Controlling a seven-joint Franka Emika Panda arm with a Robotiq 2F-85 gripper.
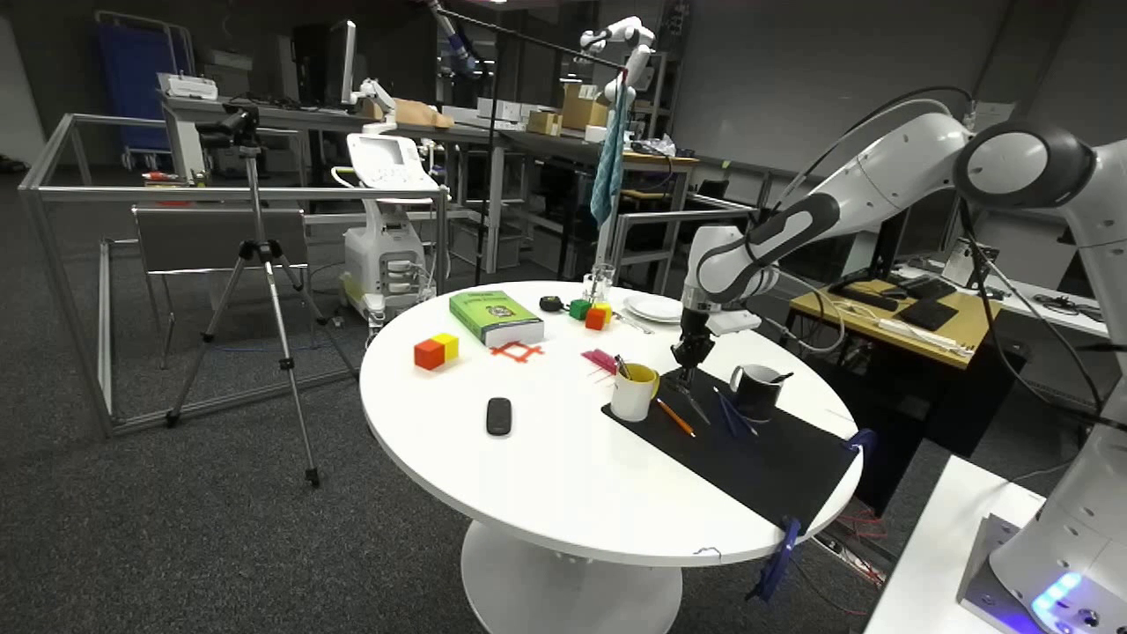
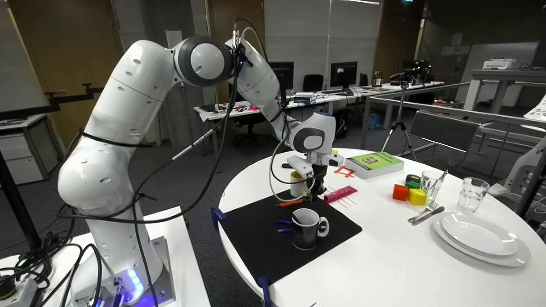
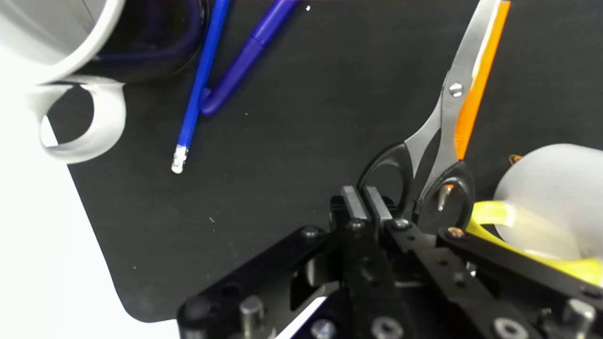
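Observation:
Black-handled scissors [image 3: 450,121] hang with their silver blades pointing away from my gripper. The fingers are shut on the edge of one handle loop, and the hidden part of that loop lies behind the fingers [image 3: 378,204]. In exterior view 1 the gripper [image 1: 688,370] is over the back of the black mat, with the scissors [image 1: 692,402] slanting down toward it. From the wrist, the blades partly cover an orange pencil [image 3: 480,84]. I cannot tell whether the blade tips touch the mat.
A white mug with a yellow handle [image 1: 631,393] stands close beside the gripper, holding pens. A black mug [image 1: 756,392] stands on the other side. A blue pencil [image 3: 199,84] and a blue pen [image 3: 248,59] lie between. The mat's front [image 1: 777,465] is clear.

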